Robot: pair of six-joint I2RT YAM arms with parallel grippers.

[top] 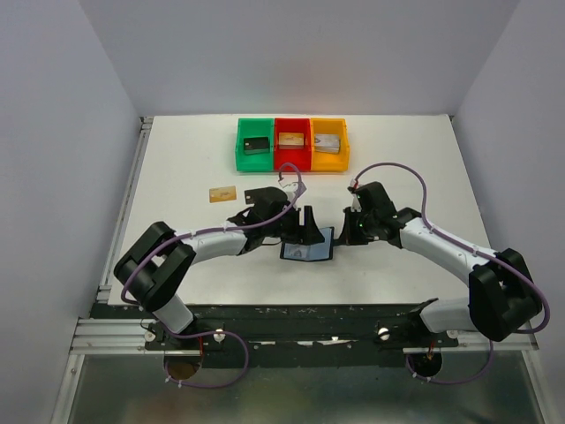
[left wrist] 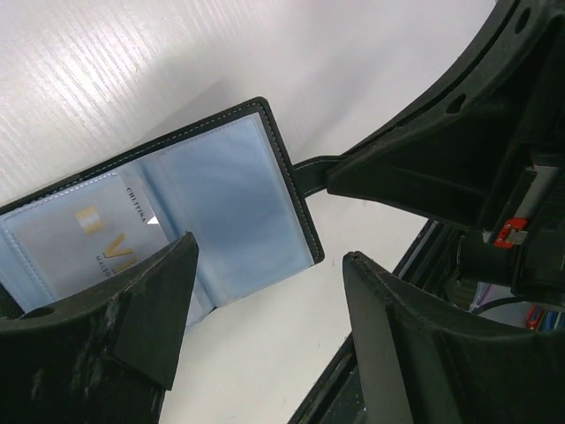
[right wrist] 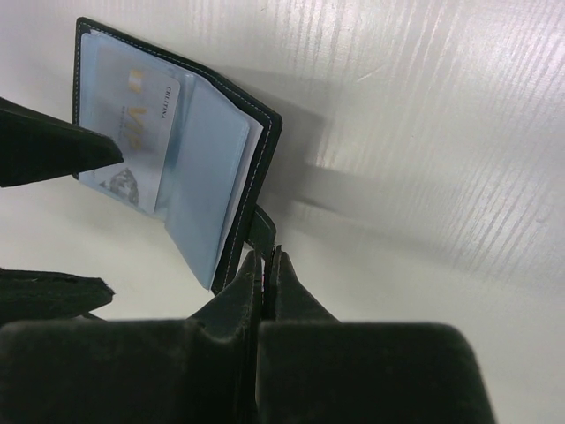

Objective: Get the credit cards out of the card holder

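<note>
The dark-edged card holder point(top: 322, 250) lies spread open, its clear pocket flap tilted up a little in the right wrist view. A pale card point(right wrist: 146, 110) with gold VIP lettering sits in the other pocket. Above the holder, my left gripper point(top: 306, 239) stands open; nothing shows between its fingertips. One of its fingers point(left wrist: 150, 309) covers part of the card in the left wrist view. My right gripper is shut on the short black tab point(right wrist: 261, 228) at the holder's edge.
Green point(top: 239, 141), red point(top: 292, 122) and yellow point(top: 327, 124) bins stand at the back, each with something inside. A gold card point(top: 222, 193) and a dark card point(top: 254, 195) lie left of centre. The table's right side is clear.
</note>
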